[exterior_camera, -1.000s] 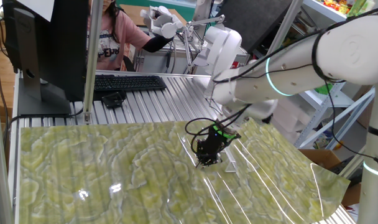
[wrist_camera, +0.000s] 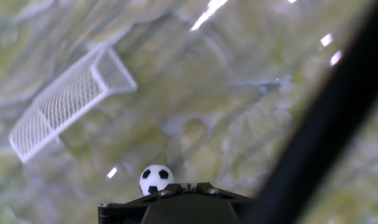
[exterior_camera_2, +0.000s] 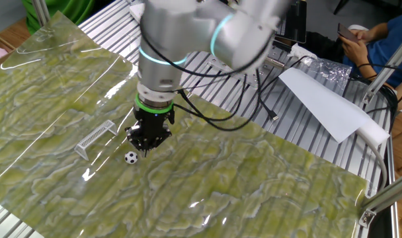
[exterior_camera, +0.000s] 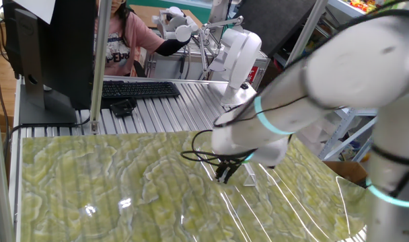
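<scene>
A small black-and-white football (exterior_camera_2: 131, 157) rests on the green marbled mat, and its top part (wrist_camera: 156, 176) shows in the wrist view just beyond my fingers. My gripper (exterior_camera_2: 146, 153) hangs low over the mat beside the ball, pointing down. In the wrist view the black gripper has its two finger ends together, with nothing visible between them. A white toy goal with netting (wrist_camera: 58, 106) stands on the mat; in exterior view 2 the goal (exterior_camera_2: 95, 137) is left of the ball. Exterior view 1 shows the gripper (exterior_camera: 222, 176) partly covered by the arm, with the ball hidden.
The glossy mat (exterior_camera: 110, 188) is otherwise mostly clear. Behind it are a keyboard (exterior_camera: 140, 89), a monitor (exterior_camera: 53, 60) and a white device (exterior_camera: 238, 57). A white sheet (exterior_camera_2: 323, 102) lies at the table's far side. Loose cables loop beside the wrist.
The forearm has swung left and lower in exterior view 1. My gripper has turned from a slanted pose and now sits largely behind the wrist, its tips still near the same spot.
</scene>
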